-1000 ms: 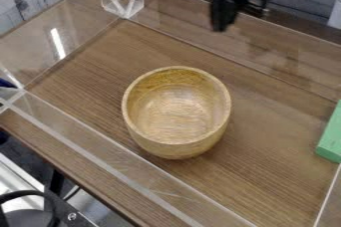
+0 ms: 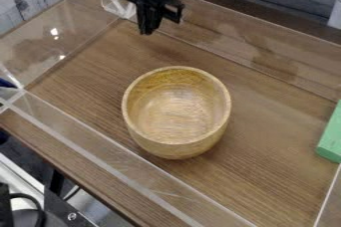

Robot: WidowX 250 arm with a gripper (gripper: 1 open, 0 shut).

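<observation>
The black gripper is at the top centre of the camera view, shut, with nothing visible between its fingers. It is above the back left part of the wooden surface, beside a clear angular plastic piece. A large round wooden bowl stands in the middle foreground, apart from the gripper, and looks empty.
A green object lies at the right edge. Clear panels run along the left side, with black cables at the lower left. The back right and middle of the wooden surface are clear.
The gripper has moved left across the back from the upper right and has come slightly lower in the view, beside the clear plastic piece.
</observation>
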